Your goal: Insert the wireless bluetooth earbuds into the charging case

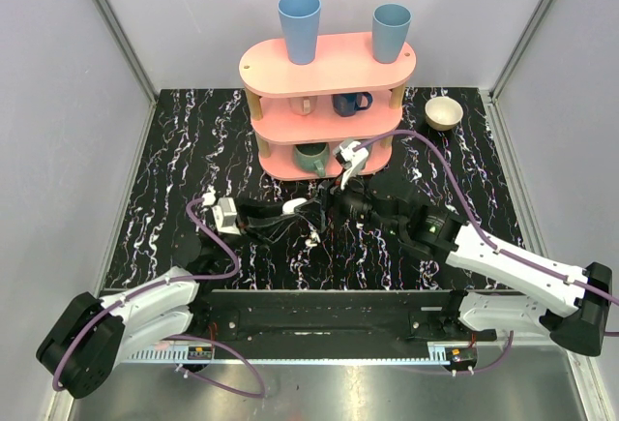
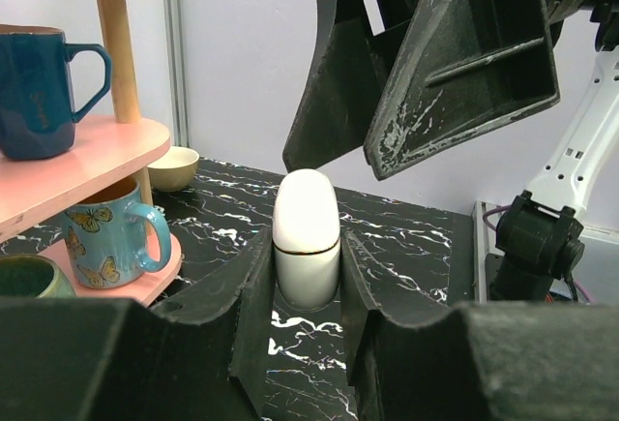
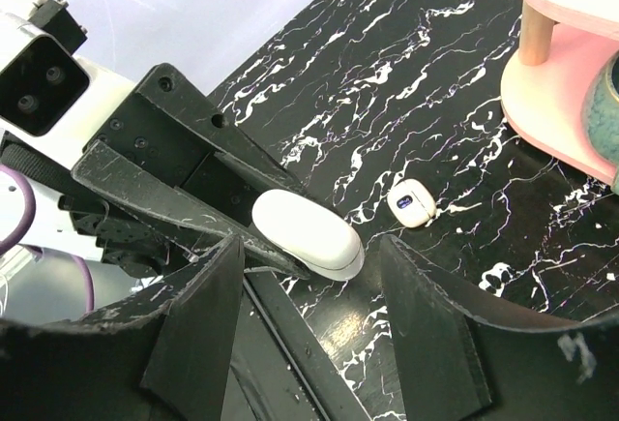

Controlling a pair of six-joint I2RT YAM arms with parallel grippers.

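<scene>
A glossy white rounded case, with a dark seam round it, is gripped in the air by my left gripper. Its lid looks closed in both wrist views. In the right wrist view the case sticks out past the left fingers, near the gap of my right gripper. The right fingers are open, apart from the case; from the left wrist view, the right fingers hang just above it. On the table lies a small white squarish piece with a dark spot, perhaps an earbud. In the top view the arms partly cover the case.
A pink shelf with cups and mugs stands close behind the grippers. At the back right sits a cream bowl. The black marbled table is clear at left and right.
</scene>
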